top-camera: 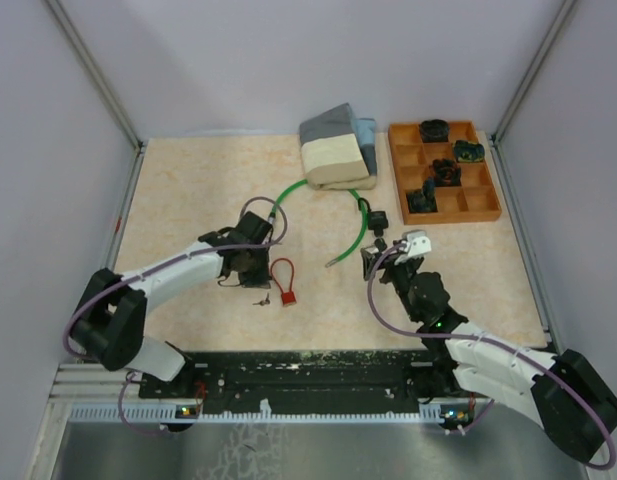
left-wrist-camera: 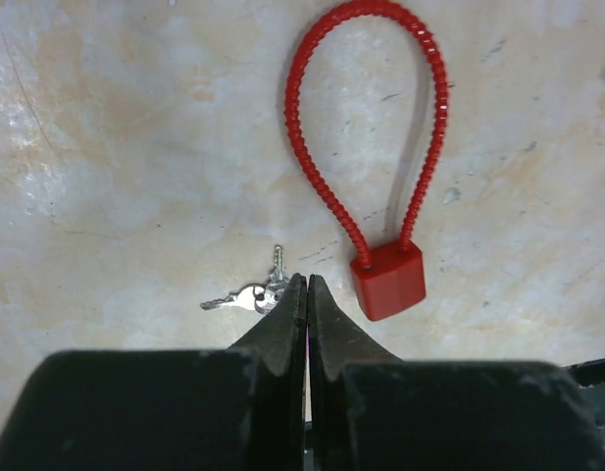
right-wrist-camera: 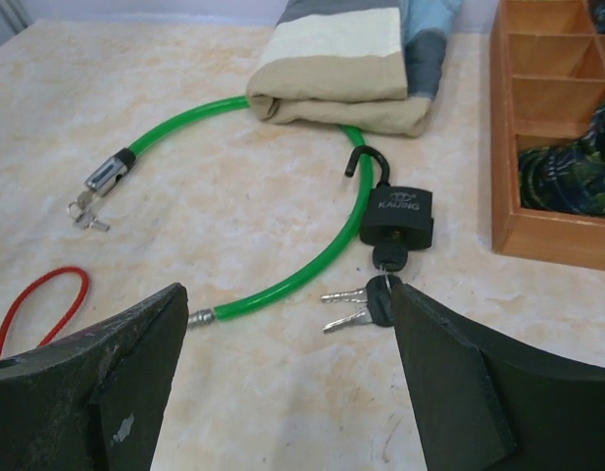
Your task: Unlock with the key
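Note:
A red cable padlock [left-wrist-camera: 388, 281] lies flat on the pale board, its loop [top-camera: 282, 264] pointing away from me. Beside it are small silver keys [left-wrist-camera: 245, 298], just beyond my left gripper, which is shut with nothing visible between its fingertips. My right gripper [top-camera: 388, 262] stands open on the right, facing a black padlock [right-wrist-camera: 396, 218] with its keys [right-wrist-camera: 378, 300]. A green cable lock [right-wrist-camera: 294, 277] curves across the middle, with keys [right-wrist-camera: 84, 210] at its cylinder.
A folded blanket [top-camera: 332, 160] lies at the back. An orange compartment tray [top-camera: 462, 205] holding dark items stands at the back right. The board is clear at the left and lower right.

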